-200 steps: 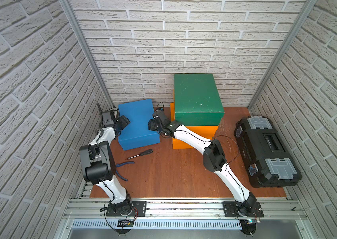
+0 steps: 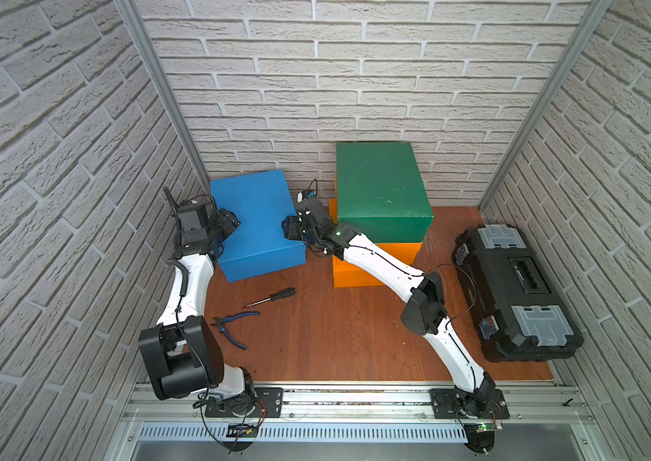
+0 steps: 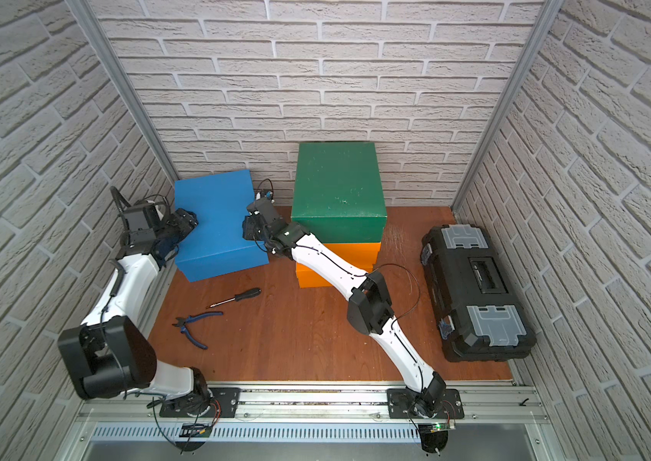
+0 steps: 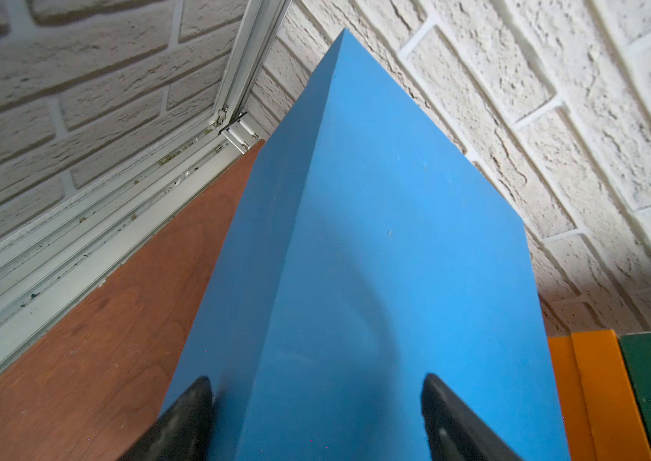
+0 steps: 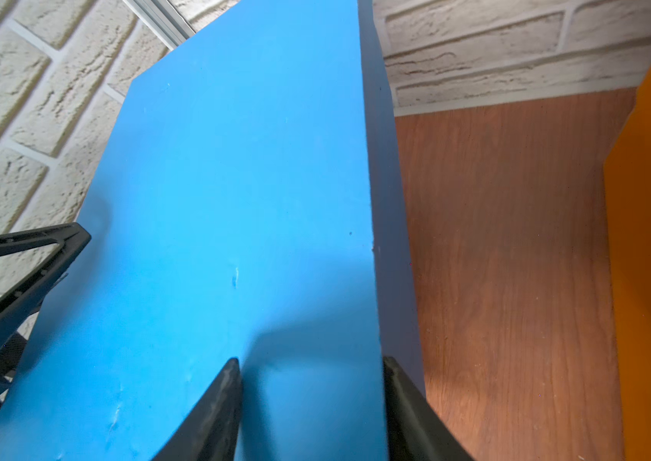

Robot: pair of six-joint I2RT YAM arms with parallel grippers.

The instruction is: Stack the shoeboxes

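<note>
Between my two grippers sits the blue shoebox (image 2: 252, 211), turned slightly askew at the back left. My left gripper is at its left edge, its fingers spread across the corner between top and side. At the right edge, the fingers of my right gripper stand apart in the same way, one over the top and one by the side. Whether either pair pinches the box cannot be made out. To the right, the green shoebox (image 2: 379, 180) rests on an orange shoebox (image 2: 364, 275).
A screwdriver (image 2: 271, 297) and blue-handled pliers (image 2: 229, 330) lie in front of the blue box. A black toolbox (image 2: 517, 292) stands at the far right. Bare wooden table (image 2: 341, 338) fills the front middle. The left wall is close to my left arm.
The blue box has shifted up and slightly toward the front together with both grippers, and its top appears higher. My left arm moved left, uncovering more of the pliers. The green and orange stack is unmoved.
</note>
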